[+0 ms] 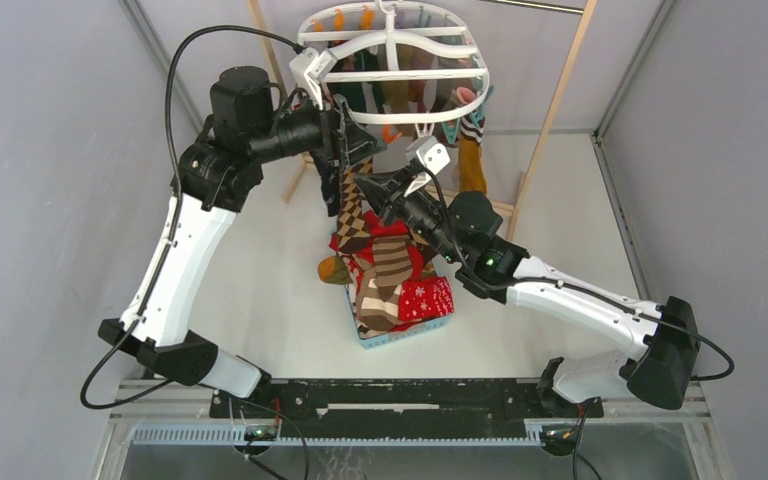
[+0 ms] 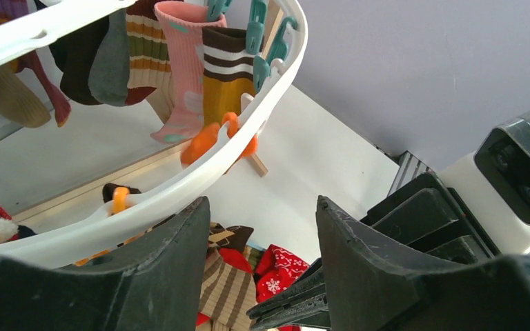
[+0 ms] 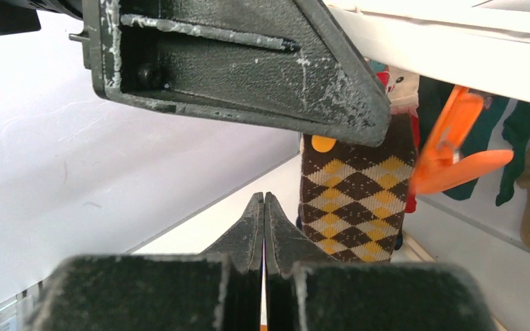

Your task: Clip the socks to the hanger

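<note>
The white round hanger [image 1: 400,75] holds several socks on clips. A brown-and-yellow argyle sock [image 3: 355,196] hangs below its rim; an orange spot of a clip [image 3: 323,143] shows at the sock's upper edge, its hold partly hidden by my left gripper's finger. My left gripper is open at the rim, no sock between its fingers. A free orange clip [image 3: 455,148] dangles blurred and empty from the rim. Below the rim, beside the argyle sock, my right gripper is shut with nothing between its tips.
A blue basket [image 1: 405,338] heaped with red, brown and patterned socks [image 1: 395,270] stands under the hanger. Wooden stand legs [image 1: 550,115] rise on both sides. Both grippers are close together. The white table [image 1: 570,190] is clear to the sides.
</note>
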